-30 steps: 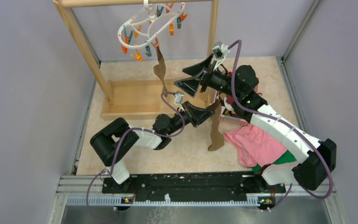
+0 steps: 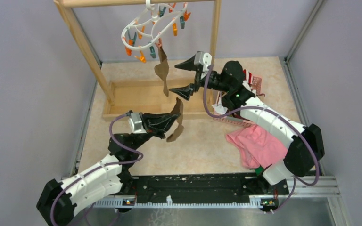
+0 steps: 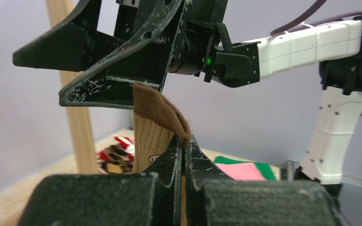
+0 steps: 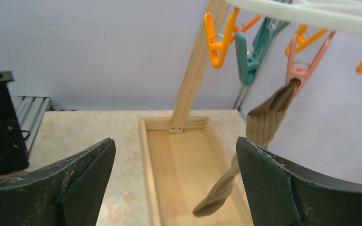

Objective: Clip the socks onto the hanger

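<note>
A white round hanger [image 2: 128,44] with orange, teal and pink clips hangs from the wooden frame. One brown sock [image 2: 161,69] dangles from its pink clip [image 4: 300,70], seen closely in the right wrist view. My left gripper [image 2: 173,115] is shut on the top edge of a second brown sock [image 3: 147,136], which hangs down from its fingertips. With its fingers spread, my right gripper [image 2: 175,78] points toward the hanging sock, a little apart from it, and holds nothing. In the right wrist view, an orange clip [image 4: 220,40] and a teal clip [image 4: 252,56] hang beside the pink one.
An open wooden tray [image 2: 107,101] lies below the hanger. To the right stands a pink basket [image 2: 235,121] with more socks, partly hidden by my right arm. A pink cloth [image 2: 257,146] lies in front of it. The table's front middle is clear.
My left gripper has moved left and swung its sock toward the tray's front. The right gripper has shifted left, nearer the hanging sock. The hanger sways slightly.
</note>
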